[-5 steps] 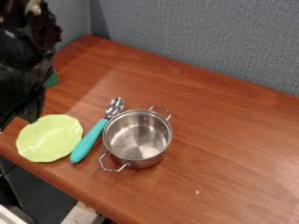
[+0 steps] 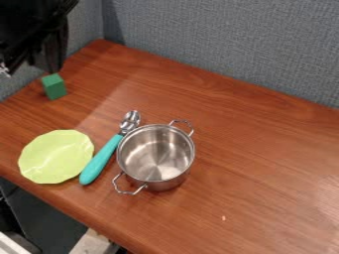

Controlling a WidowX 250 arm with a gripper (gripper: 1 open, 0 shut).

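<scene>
The dark gripper [image 2: 30,58] is at the top left, mostly out of frame and blurred, so its fingers can't be made out. Below it a green block [image 2: 55,86] rests on the wooden table. A pale yellow-green plate [image 2: 56,156] lies at the left front, with a turquoise-handled utensil [image 2: 101,159] slanting beside it. A steel pot [image 2: 155,157] with two wire handles stands right of the utensil.
The right half and back of the table [image 2: 259,159] are clear. Grey padded walls [image 2: 225,45] border the back and left. The table's front edge runs along the lower left.
The gripper has risen from beside the plate toward the top left corner, uncovering the green block. The plate, utensil and pot have stayed where they were.
</scene>
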